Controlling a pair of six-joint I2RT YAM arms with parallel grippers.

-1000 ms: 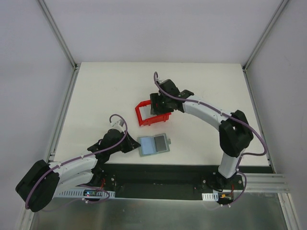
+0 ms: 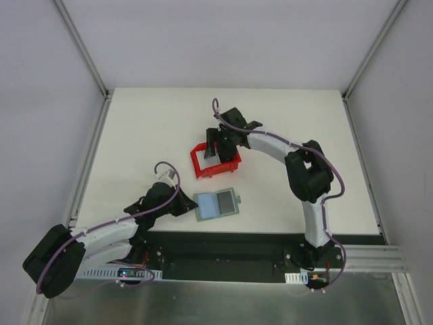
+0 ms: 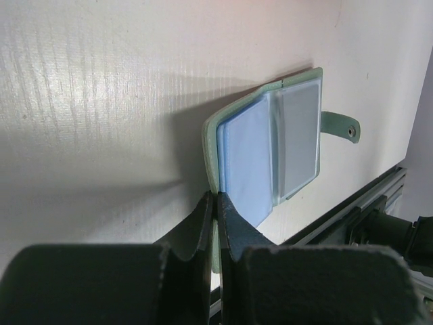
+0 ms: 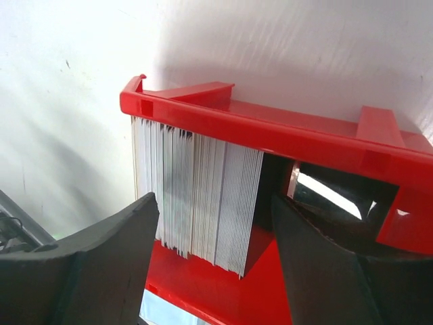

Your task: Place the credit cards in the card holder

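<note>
The open green card holder lies near the front middle, with clear sleeves and a snap strap. My left gripper is shut at its left edge, where the thin rim runs behind the fingertips; whether it grips that rim I cannot tell. At the back middle a red box holds a stack of white cards on edge. My right gripper is open over the box, one finger at the stack's outer side, the other at the dark space beside its inner end.
The white table is clear on both sides and behind. Rails and a dark strip run along the front edge.
My right arm has moved back and slightly left over the red box since a second ago. The left arm is still.
</note>
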